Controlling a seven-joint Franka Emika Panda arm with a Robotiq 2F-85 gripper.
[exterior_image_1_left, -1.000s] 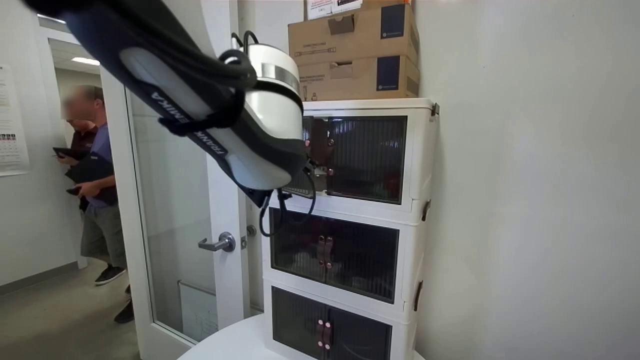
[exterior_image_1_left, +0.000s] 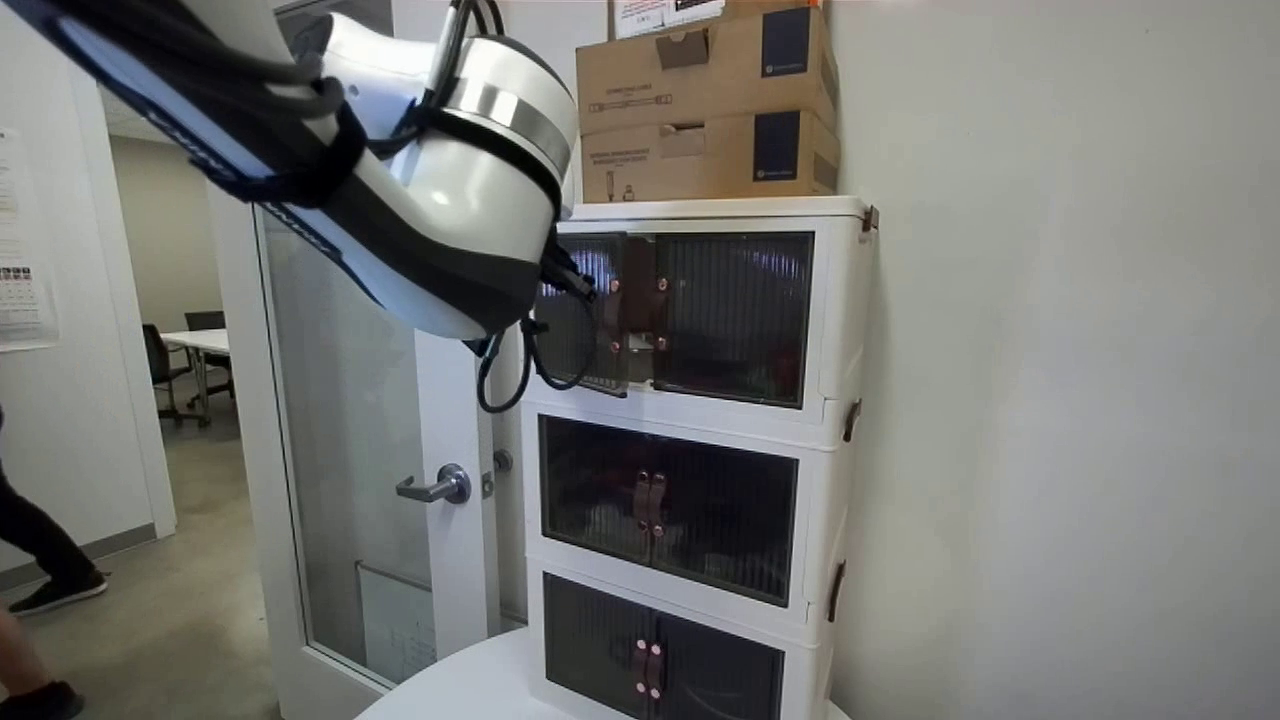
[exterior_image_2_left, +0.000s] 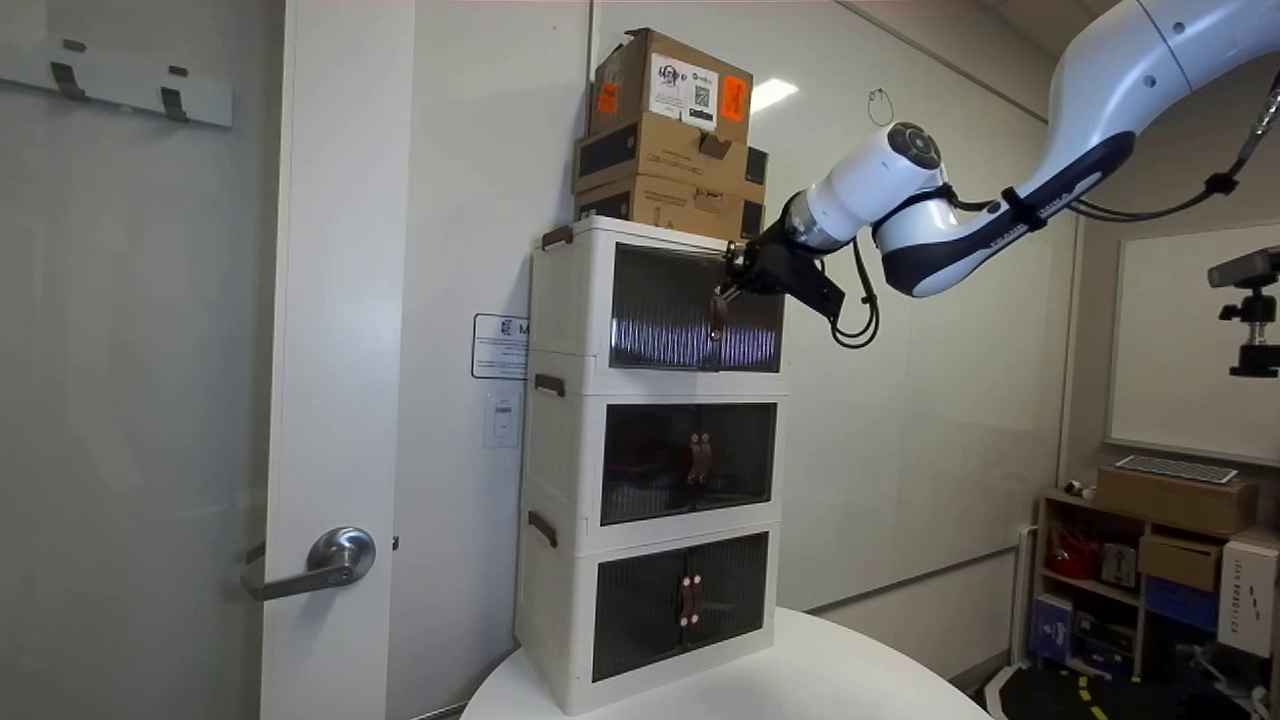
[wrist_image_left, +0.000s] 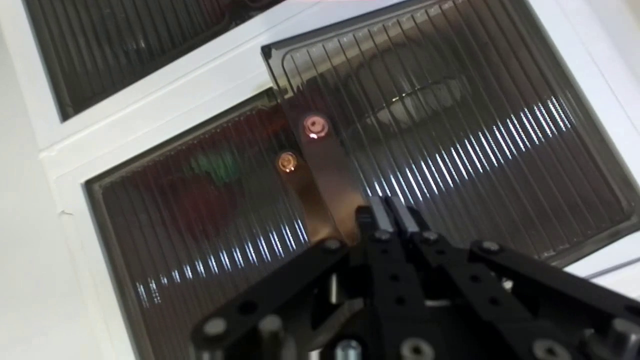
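A white three-tier cabinet (exterior_image_1_left: 846, 312) has dark ribbed doors. Its top-left door (exterior_image_1_left: 609, 360) stands slightly ajar, while the top-right door (exterior_image_1_left: 738, 318) lies flush. In the wrist view the ajar door (wrist_image_left: 480, 168) overlaps the flush door (wrist_image_left: 198, 252), and each has a brown strap handle with a copper rivet. My gripper is shut beside the ajar door's handle (wrist_image_left: 328, 168), whose far end disappears behind the fingers. Whether the strap lies between the fingertips cannot be made out. From the other side, my gripper (exterior_image_2_left: 729, 288) reaches the handle (exterior_image_2_left: 717, 317) at the door's front.
Cardboard boxes (exterior_image_2_left: 672, 150) are stacked on the cabinet top. The cabinet stands on a round white table (exterior_image_2_left: 828, 666). In exterior view 1, a glass door with a lever handle (exterior_image_1_left: 438, 485) is on the left; a wall (exterior_image_1_left: 1056, 360) rises on the right.
The arm has shifted left and slightly up in exterior view 1, uncovering more of the ajar door. The people in the doorway have moved left; only legs remain visible at the edge.
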